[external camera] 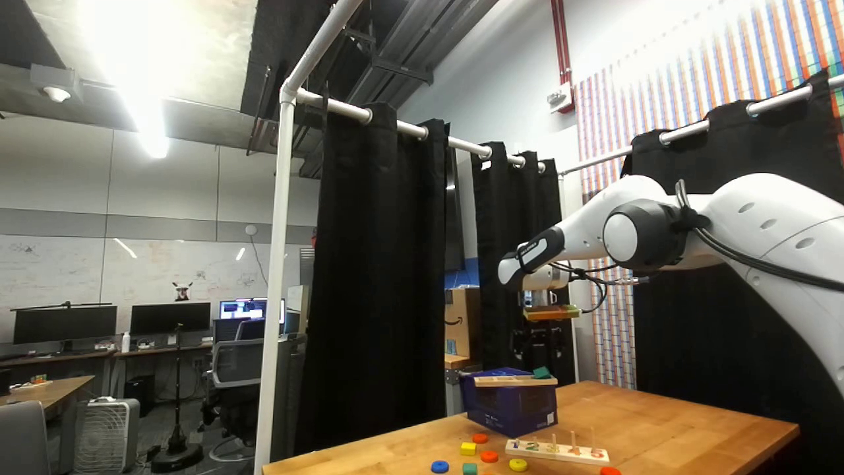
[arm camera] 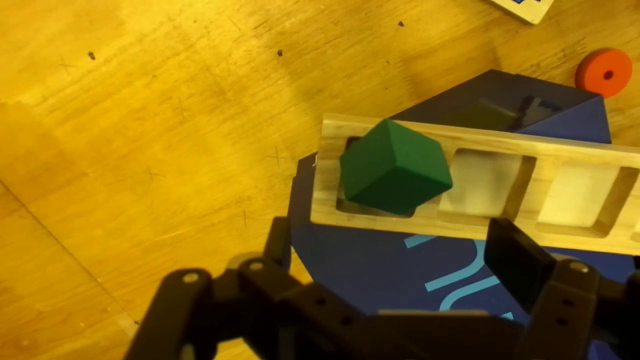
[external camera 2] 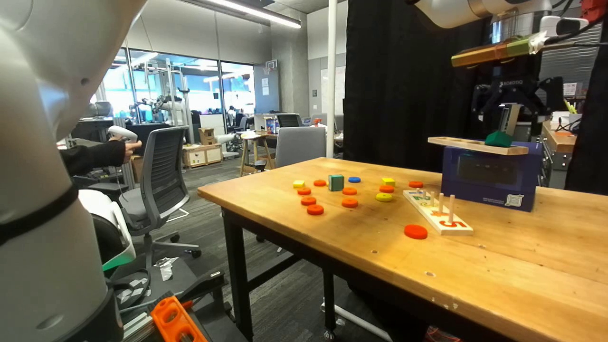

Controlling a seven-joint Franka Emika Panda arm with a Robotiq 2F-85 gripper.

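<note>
A green cube (arm camera: 396, 168) leans tilted in the end compartment of a wooden tray (arm camera: 372, 225), not flat in it. The tray lies on top of a dark blue box (external camera 2: 490, 181), and its other compartments in the wrist view are empty. My gripper stands open above the box, its black fingers (arm camera: 519, 264) wide apart with nothing between them. In the second exterior view the gripper hangs over the tray's end, close above the tilted green cube (external camera 2: 498, 139).
A pegboard with numbers (external camera 2: 439, 213) lies in front of the box. Around it are several orange rings, a yellow ring (external camera 2: 383, 197), a blue ring (external camera 2: 354, 179) and another green cube (external camera 2: 336, 182). The table's near right is clear.
</note>
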